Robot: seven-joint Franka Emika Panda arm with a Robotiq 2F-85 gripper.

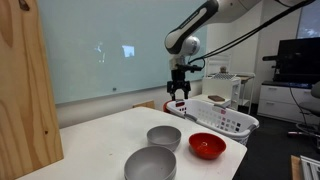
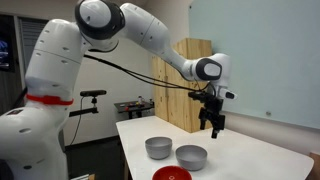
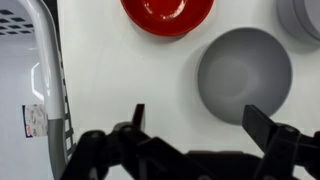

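My gripper [image 1: 178, 92] hangs open above the back of the white table, close to the far end of the white basket [image 1: 232, 122]. In the wrist view, the gripper has its fingers wide apart, with bare table and part of a grey bowl showing between them. A red bowl [image 3: 168, 14] lies at the top of that view. To its right sits a grey bowl [image 3: 245, 75], partly behind one finger, and another grey bowl [image 3: 308, 14] is cut off at the corner. Exterior view 2 also shows the gripper [image 2: 212, 126] clear of the table, beyond the grey bowl [image 2: 191, 157].
The slotted basket stands along the table's right side, and a small pale label or card [image 3: 35, 120] shows inside it. A wooden cabinet [image 1: 28, 85] rises at the left. Much of the white table [image 1: 95, 140] is bare.
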